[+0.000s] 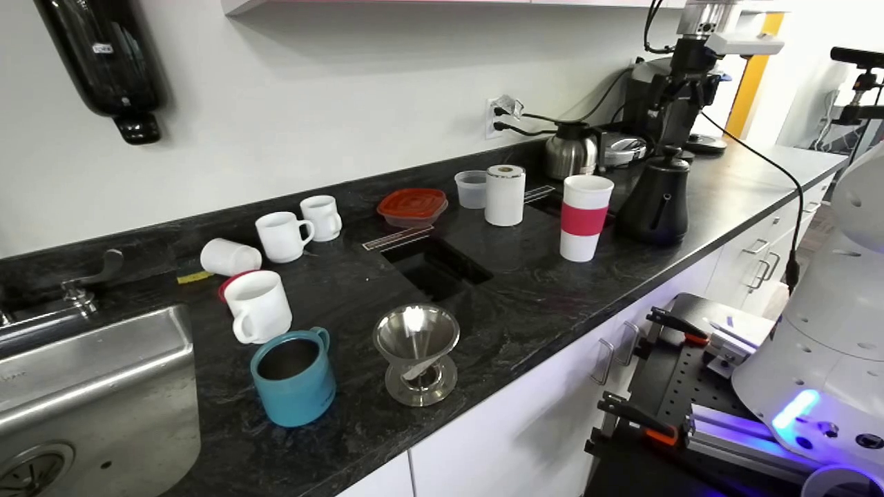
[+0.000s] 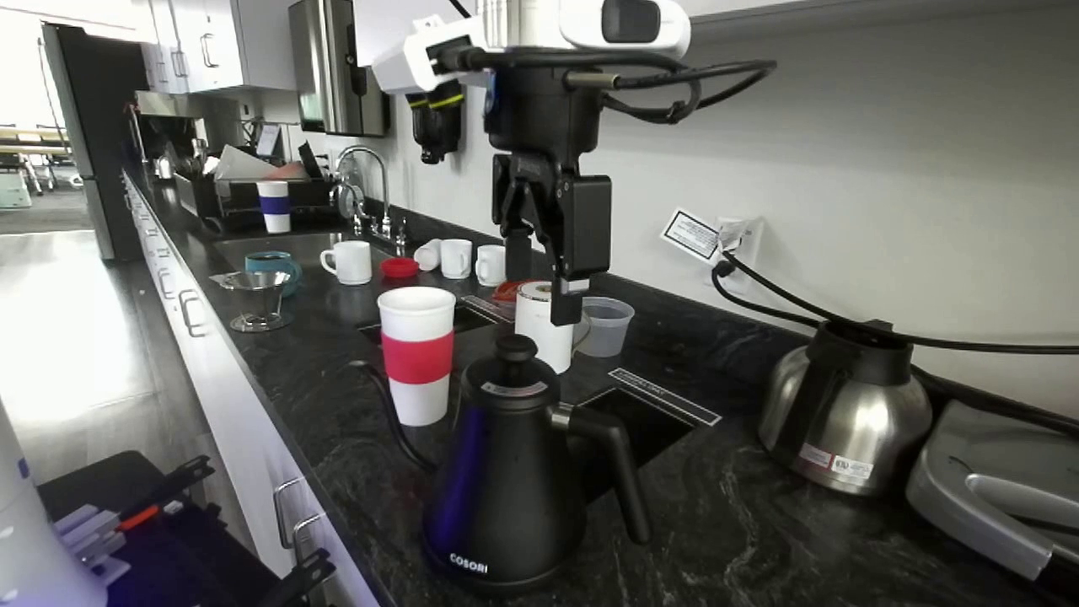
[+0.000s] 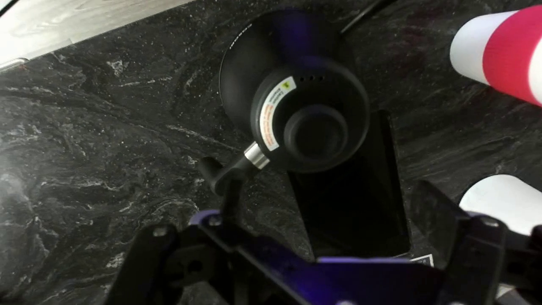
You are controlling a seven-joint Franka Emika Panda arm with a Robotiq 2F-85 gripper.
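A black gooseneck kettle (image 2: 511, 475) stands upright on the dark countertop, its lid on and its handle (image 2: 617, 465) reaching toward the wall side. Above and behind the lid in exterior view 2 hangs my gripper (image 2: 543, 285), open and pointing down. From the wrist view, the kettle's lid knob (image 3: 316, 133) lies ahead of the widely parted fingers, and the kettle handle (image 3: 231, 170) ends close to the left finger in the picture. No object shows between the fingers; whether the left one touches the handle cannot be told.
A white cup with a red sleeve (image 1: 584, 219) and a white canister (image 1: 505, 197) stand near the kettle. A steel carafe (image 2: 850, 410) is by the wall. Farther along are a metal dripper (image 1: 416, 335), a teal mug (image 1: 294, 381) and several white mugs. Recesses (image 1: 439, 266) interrupt the counter.
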